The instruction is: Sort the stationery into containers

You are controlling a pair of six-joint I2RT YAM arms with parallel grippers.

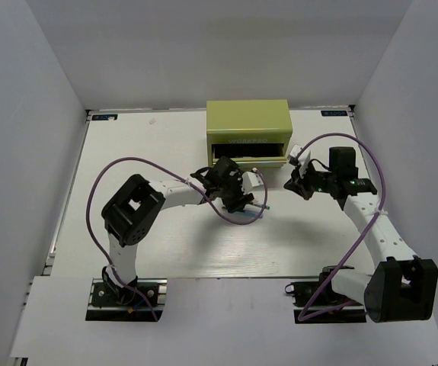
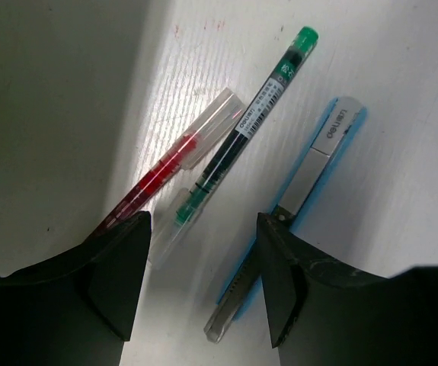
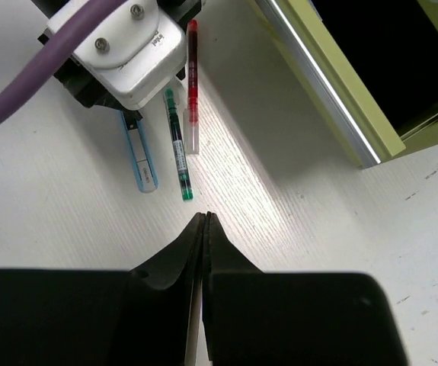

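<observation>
In the left wrist view, a green-capped pen [image 2: 241, 126] slants between the open fingers of my left gripper, its clear end nearest the left finger. A red pen [image 2: 154, 175] lies beside it, its lower end hidden by that finger. The blue utility knife [image 2: 298, 187] runs partly beneath the right finger. All three lie on the table, and nothing is held. A green box [image 1: 247, 117] stands at the back with its drawer front [image 1: 258, 162] pulled out. My right gripper is shut, nothing showing between its tips, right of the stationery.
The drawer wall [image 3: 333, 91] stands close to the red pen and the left arm. White table [image 1: 127, 133] is clear on the left, and also along the front and right side. Purple cables [image 1: 378, 168] loop around both arms.
</observation>
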